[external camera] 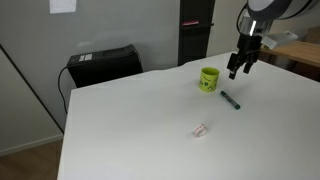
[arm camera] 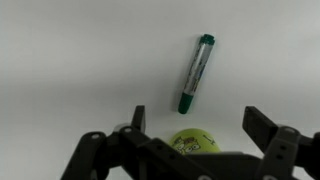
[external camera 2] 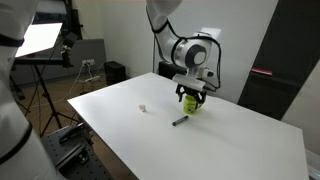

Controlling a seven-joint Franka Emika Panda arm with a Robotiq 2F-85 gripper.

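A green-capped marker (arm camera: 197,73) with a pale barrel lies flat on the white table; in the first exterior view the marker (external camera: 230,100) is in front of a yellow-green mug (external camera: 209,79). The mug (arm camera: 194,141) shows only partly in the wrist view, its lower part hidden behind the gripper body. My gripper (external camera: 239,72) hangs open above the table, to the right of the mug in that view. From the wrist, the gripper has widely parted fingers with nothing held, and the marker lies below, ahead of the gap.
A small whitish object (external camera: 200,130) lies nearer the front of the table (external camera: 120,130). A black box-shaped device (external camera: 102,66) with a cable stands at the back left. Much of the tabletop is bare.
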